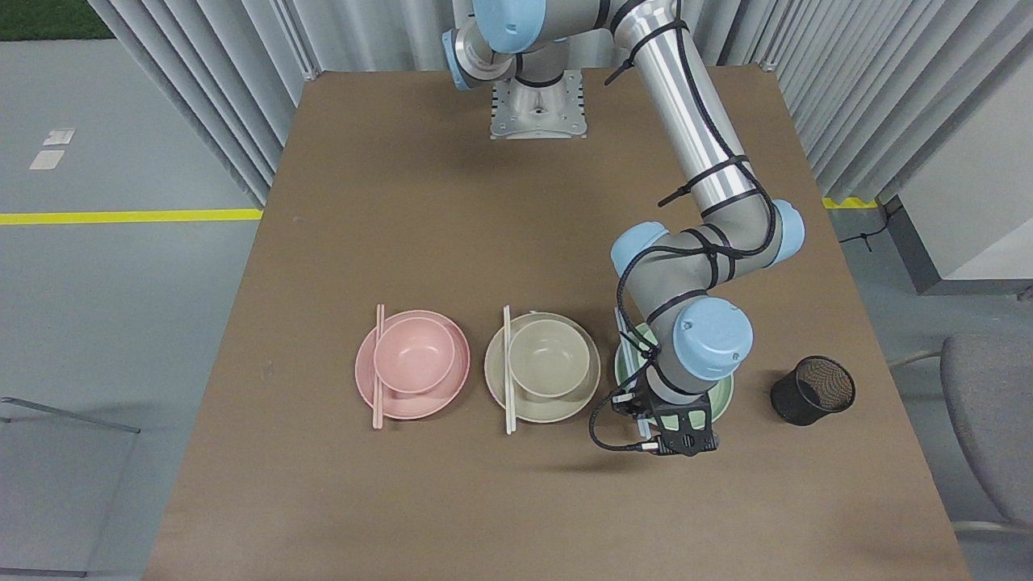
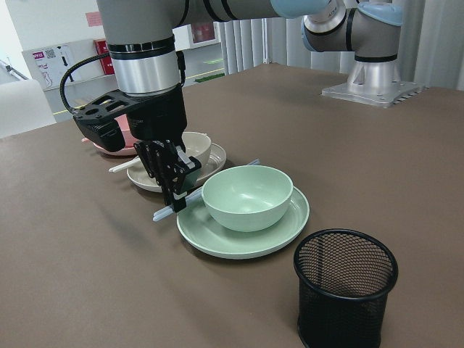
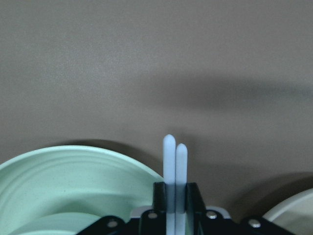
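My gripper is shut on a pair of light blue chopsticks (image 3: 168, 156), which lie between its black fingers, low beside the green plate (image 2: 235, 248). In the left view the green bowl (image 2: 248, 199) sits on that plate, mostly hidden under the arm in the front view. To its left stand the cream bowl (image 1: 549, 357) and plate (image 1: 547, 411) with chopsticks (image 1: 506, 369) along the left edge, and the pink bowl (image 1: 416, 354) and plate (image 1: 426, 405) with chopsticks (image 1: 378, 367) laid likewise.
A black mesh cup (image 1: 812, 390) stands right of the green setting, near the table's right edge. The front and left of the brown table (image 1: 387, 194) are clear, as is the middle behind the settings.
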